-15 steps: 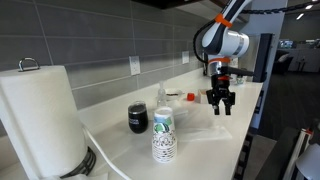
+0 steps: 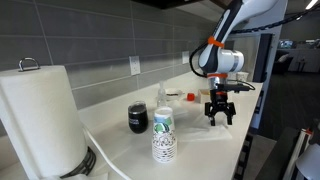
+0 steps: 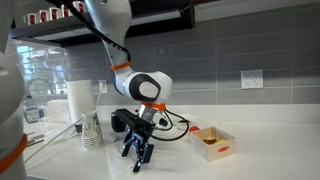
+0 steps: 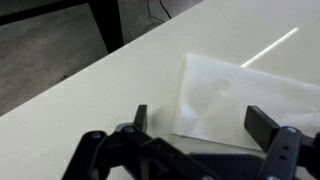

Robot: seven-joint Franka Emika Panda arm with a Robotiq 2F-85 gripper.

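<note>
A folded white cloth or paper sheet (image 4: pixel 235 98) lies flat on the white counter, with one corner between the fingers in the wrist view. My gripper is open above it, one black fingertip (image 4: pixel 138 118) left of the sheet's edge and the other over the sheet. In exterior view 1 the gripper (image 2: pixel 220 121) points down close to the sheet (image 2: pixel 207 133). Whether the fingertips touch the counter cannot be told. From exterior view 2 the gripper (image 3: pixel 137 158) appears low over the counter, with the sheet hardly distinguishable.
A stack of paper cups (image 2: pixel 164 140), a black tumbler (image 2: pixel 138 118) and a paper towel roll (image 2: pixel 48 120) stand along the counter. An open box (image 3: pixel 211 145) sits to the right in exterior view 2. The counter's edge (image 4: pixel 85 73) runs close by.
My gripper has come down toward the counter and shifted slightly left in exterior view 1. The fingers remain open and the sheet has stayed in place.
</note>
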